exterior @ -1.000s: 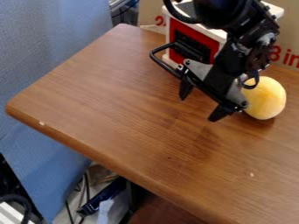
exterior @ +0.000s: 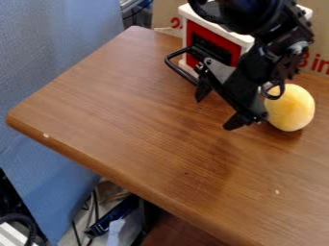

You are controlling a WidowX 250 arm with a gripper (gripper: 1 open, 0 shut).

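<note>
My black gripper (exterior: 215,106) hangs over the wooden table (exterior: 115,125), pointing down and to the left, its two fingers spread apart with nothing visible between them. Just right of it sits a round pale-yellow object (exterior: 291,110), partly behind the gripper's parts. Behind the gripper stands a white and red box (exterior: 203,37) with a dark opening and a black bar reaching out at its front left, partly hidden by my arm.
A cardboard box (exterior: 313,55) stands at the back right. The left and front of the tabletop are clear. Beyond the left edge are a blue surface (exterior: 45,86) and cables with loose items below.
My gripper has shifted very slightly down and to the left over the last second. The box and yellow object look unmoved.
</note>
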